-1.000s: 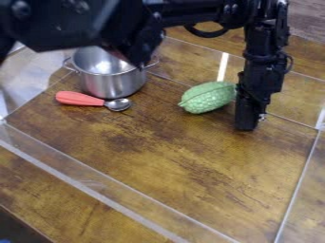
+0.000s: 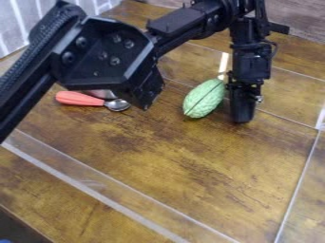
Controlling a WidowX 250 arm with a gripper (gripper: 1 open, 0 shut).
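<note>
My gripper [image 2: 244,106] points down at the tabletop, its dark fingers just right of a green bumpy vegetable [image 2: 203,99], close to or touching it. The gripper is shut, with nothing visible between its fingers. A red-handled spoon [image 2: 79,98] lies at the left, its metal bowl toward the right. The black arm reaches across the upper part of the view and hides most of what is behind the spoon.
The wooden table [image 2: 165,180] is clear across the front and right, with strips of tape on it. A metal pot is almost wholly hidden behind the arm above the spoon.
The arm's upper links have swung down over the pot, now hiding it. The green vegetable has turned more upright, and the gripper has shifted slightly left.
</note>
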